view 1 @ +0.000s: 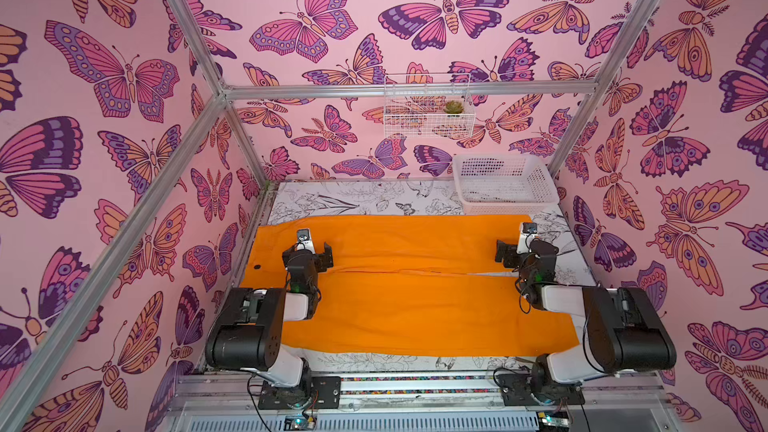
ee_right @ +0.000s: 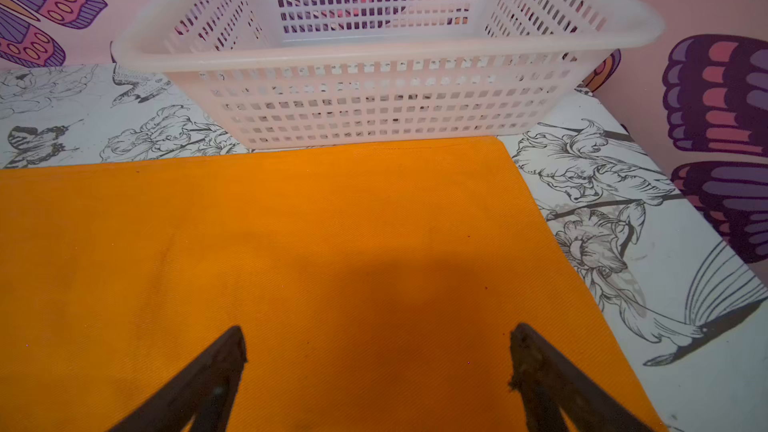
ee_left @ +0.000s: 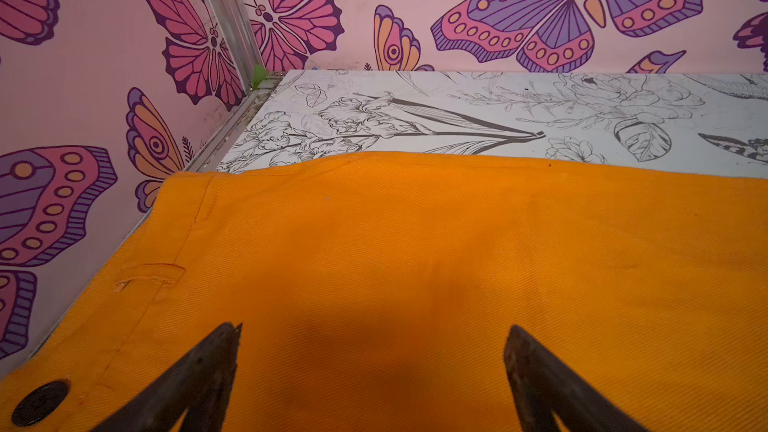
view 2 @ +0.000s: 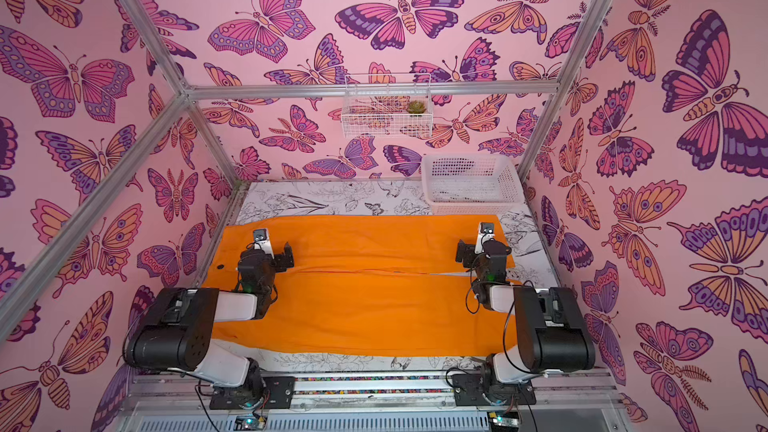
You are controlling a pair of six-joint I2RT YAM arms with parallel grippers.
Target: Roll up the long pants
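Orange long pants (view 1: 408, 312) lie flat across the table, waistband with a dark button (ee_left: 40, 400) at the left, two legs running right to hems by the basket side. My left gripper hovers open over the waist end, nothing but cloth beneath its fingers. My right gripper hangs open above the upper leg's right end, also with nothing between its fingers.
A white plastic basket (ee_right: 384, 96) sits at the back right, just behind the pants. A wire rack (view 1: 428, 124) with a small plant hangs on the back wall. Patterned table surface (view 1: 336, 200) shows clear along the back left.
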